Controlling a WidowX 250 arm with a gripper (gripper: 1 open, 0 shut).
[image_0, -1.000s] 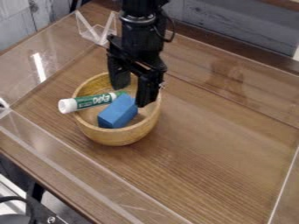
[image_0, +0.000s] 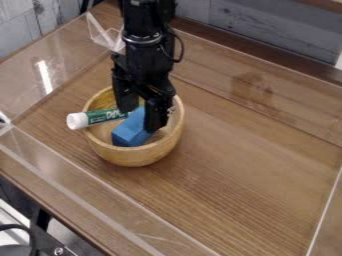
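Note:
My black gripper (image_0: 142, 100) is over a tan wooden bowl (image_0: 134, 155) at left centre, its open fingers reaching down into it. In the bowl lie a blue block (image_0: 130, 133) and, at the left, a green tube with white ends (image_0: 100, 117), resting toward the rim. The fingers are close to the blue block's upper end; whether they touch it I cannot tell.
The wooden table (image_0: 254, 170) is bare to the right and below the bowl. A cable runs at the lower left corner, and low walls border the back.
The gripper has shifted left and a little down, toward the blue block. The bowl and its contents look much the same.

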